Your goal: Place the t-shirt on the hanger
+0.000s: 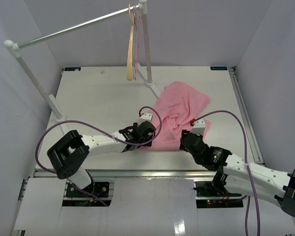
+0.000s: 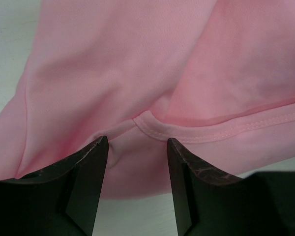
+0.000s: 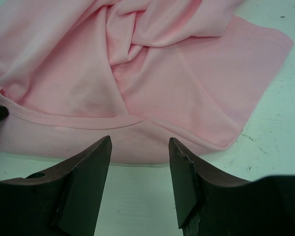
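The pink t-shirt (image 1: 179, 103) lies crumpled on the white table, its seamed hem band along the near edge. My left gripper is over the shirt's near-left part, fingertips apart at the band; they appear open, with cloth beneath. My right gripper stands open just at the near edge of the shirt (image 3: 196, 78), farther right. A wooden hanger (image 1: 130, 51) and thinner hangers hang on the rail (image 1: 78, 24) in the top view, above and behind the shirt.
The rack's white posts (image 1: 33, 78) stand at the left and back, with feet on the table. The table (image 1: 88, 88) is bare left of the shirt and along its right margin. Purple cables loop over both arms.
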